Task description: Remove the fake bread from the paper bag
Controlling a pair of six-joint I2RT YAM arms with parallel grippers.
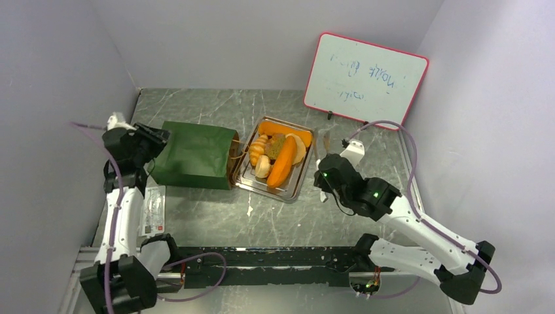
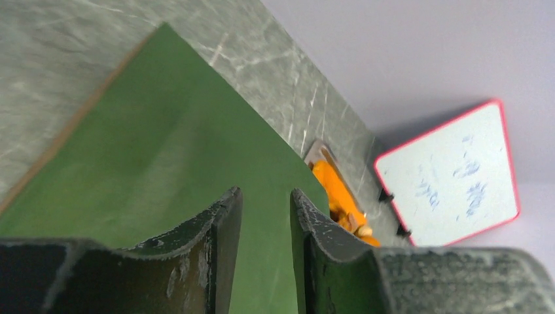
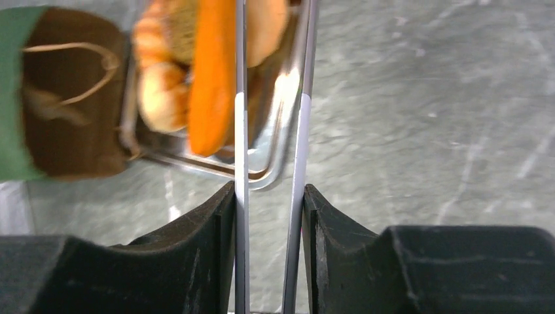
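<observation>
The green paper bag [image 1: 196,156] lies on its side, its brown open mouth facing the metal tray [image 1: 288,194]. Fake bread fills the tray: a long orange loaf [image 1: 283,161], a croissant [image 1: 257,151], a small roll [image 1: 263,167] and other pieces. The bag's mouth [image 3: 72,124] shows a rope handle and no bread, though blur hides its depth. Over the bag's closed end, my left gripper [image 1: 160,136] is part open with nothing between its fingers. To the tray's right, my right gripper [image 1: 319,180] grips the tongs [image 3: 241,131], whose two arms stand apart.
A whiteboard [image 1: 366,80] leans at the back right. A flat clear packet [image 1: 153,209] lies in front of the bag, under the left arm. Bare counter [image 1: 275,226] stretches along the front and right of the tray.
</observation>
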